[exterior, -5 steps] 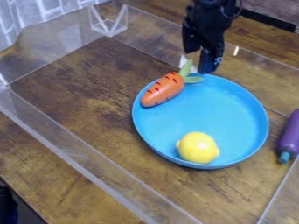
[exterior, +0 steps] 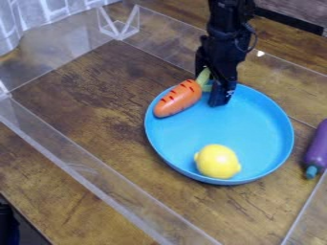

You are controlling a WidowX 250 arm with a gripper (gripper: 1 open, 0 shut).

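My black gripper (exterior: 216,78) is low at the back rim of a blue plate (exterior: 243,124), around the green leafy top of an orange toy carrot (exterior: 177,100), which lies on the plate's left side. The fingers are partly hidden against the leaves, though the gripper appears open. A yellow lemon (exterior: 217,161) sits at the front of the plate.
A purple eggplant (exterior: 316,148) lies at the right edge, off the plate. The brown wooden surface (exterior: 76,96) to the left is clear. Pale strips or clear edges border the lower left and top.
The gripper has come down from above the plate's back to the carrot's green top. The carrot, lemon and eggplant look unmoved.
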